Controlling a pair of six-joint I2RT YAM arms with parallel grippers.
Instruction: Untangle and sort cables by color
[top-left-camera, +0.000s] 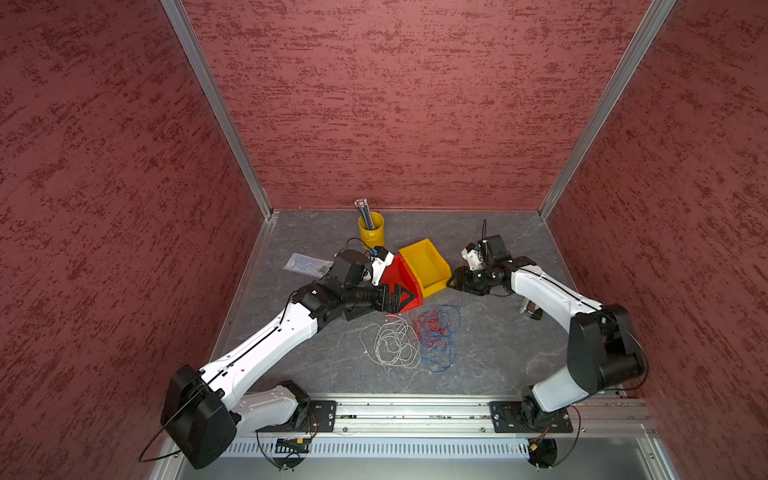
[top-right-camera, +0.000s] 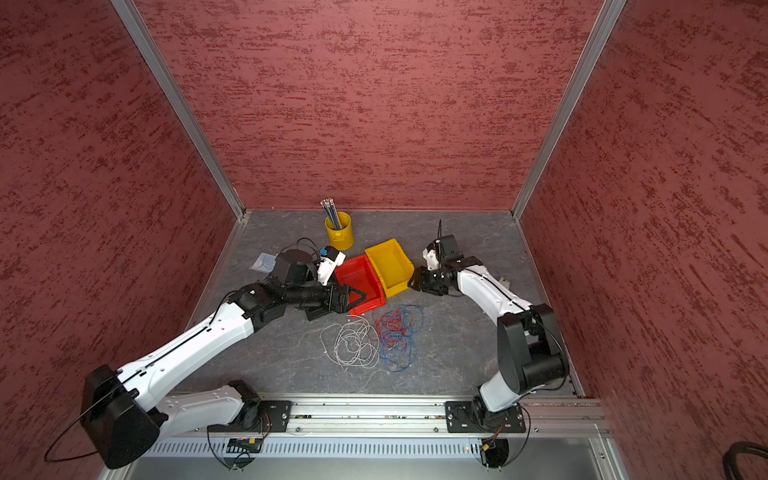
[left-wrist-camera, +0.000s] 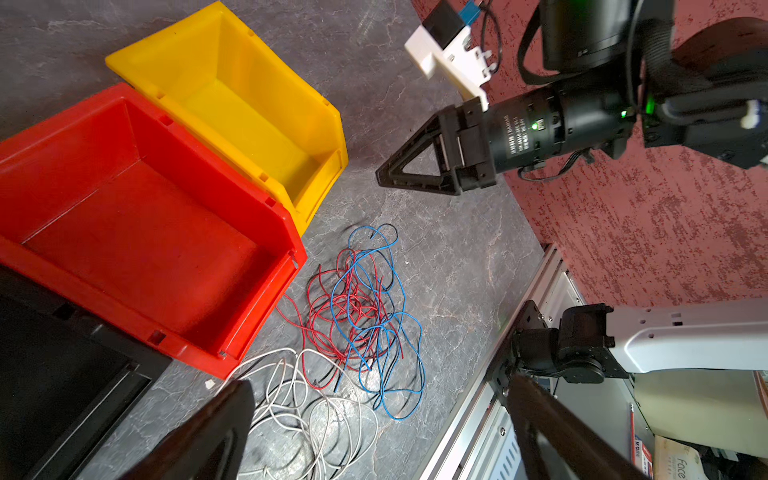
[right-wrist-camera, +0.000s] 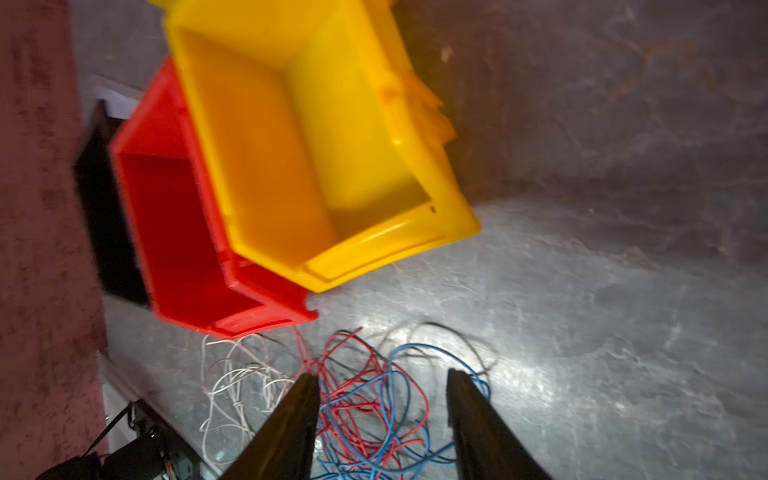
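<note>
A tangle of red cables (left-wrist-camera: 344, 308) and blue cables (left-wrist-camera: 417, 344) lies on the table, a few dark strands among them. White cables (top-left-camera: 392, 342) lie loosely looped to its left, some strands touching the red ones. My left gripper (top-left-camera: 409, 299) hovers by the red bin's front, its fingers wide apart and empty in the left wrist view. Near the front right corner of the yellow bin is my right gripper (top-left-camera: 452, 282). Between its fingers there is a clear gap; cables show beyond them, and none appears gripped.
The empty yellow bin (left-wrist-camera: 249, 104) and empty red bin (left-wrist-camera: 152, 240) stand side by side, with a black bin (left-wrist-camera: 60, 376) left of the red one. A yellow cup (top-left-camera: 371, 233) of rods stands behind. Table right of the cables is clear.
</note>
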